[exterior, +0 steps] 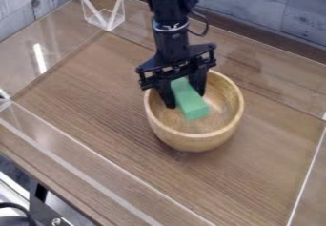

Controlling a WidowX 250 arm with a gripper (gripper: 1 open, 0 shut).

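My black gripper (177, 85) reaches down from the top of the camera view into a round wooden bowl (216, 127), shut on a mint-green block (190, 101). The block is tilted inside the bowl, its upper end between the fingers. Part of the bowl's back rim is hidden behind the gripper.
The wooden table (76, 115) is clear around the bowl, with the pale edges of a see-through plastic sheet on it. A clear plastic bracket (105, 12) stands at the back left. A panelled wall runs along the back, and a dark cable lies at the bottom left.
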